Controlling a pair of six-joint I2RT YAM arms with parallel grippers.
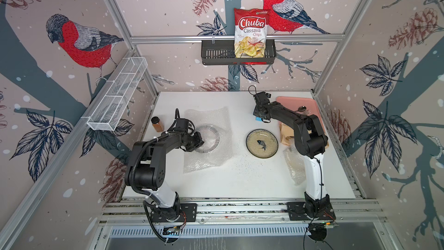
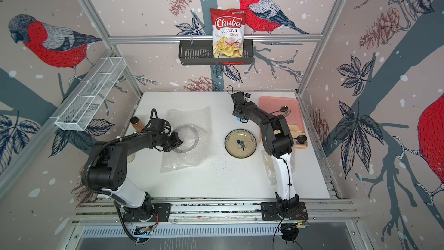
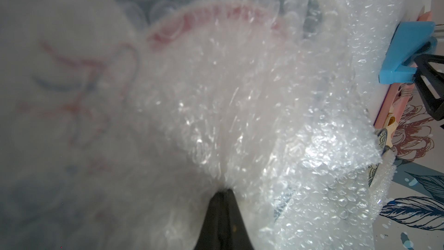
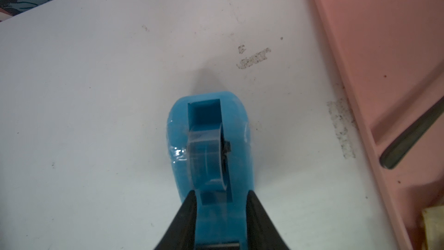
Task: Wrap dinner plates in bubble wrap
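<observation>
A wrapped plate (image 1: 213,139) lies under and among clear bubble wrap (image 1: 219,157) on the left of the table; its red-edged pattern shows hazily in the left wrist view. My left gripper is shut, its tips against the wrap where creases meet; whether a fold is pinched between them cannot be made out. A second plate (image 1: 261,148), beige with a dark rim and a fish, sits uncovered in the middle. My right gripper is part open, its fingers on either side of one end of the blue tape dispenser (image 4: 205,157).
A pink tray (image 2: 277,104) with cutlery stands at the back right, with more bubble wrap (image 1: 294,166) in front. A brown-filled jar (image 1: 157,124) stands at the left edge. Bare table lies in front of the fish plate.
</observation>
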